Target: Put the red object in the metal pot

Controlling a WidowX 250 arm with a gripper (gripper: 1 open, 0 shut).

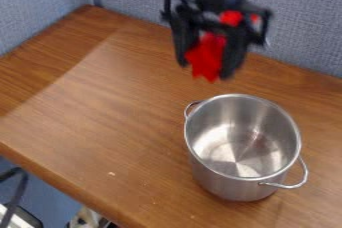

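Note:
Blurred by motion, my dark gripper [207, 47] hangs above the table at the top centre of the camera view. It is shut on the red object [206, 58], whose lower part shows below and between the fingers; the rest is hidden behind them. The shiny metal pot [198, 148] stands upright on the table at the right, with its mouth open and its inside empty. The red object is up and to the left of the pot's rim in the picture, apart from it.
The wooden table [107, 102] is bare on the left and in the middle. Grey-blue walls [301, 22] close off the back and left. A looped handle [287, 179] sticks out at the pot's lower right. Dark cables lie at the bottom left corner.

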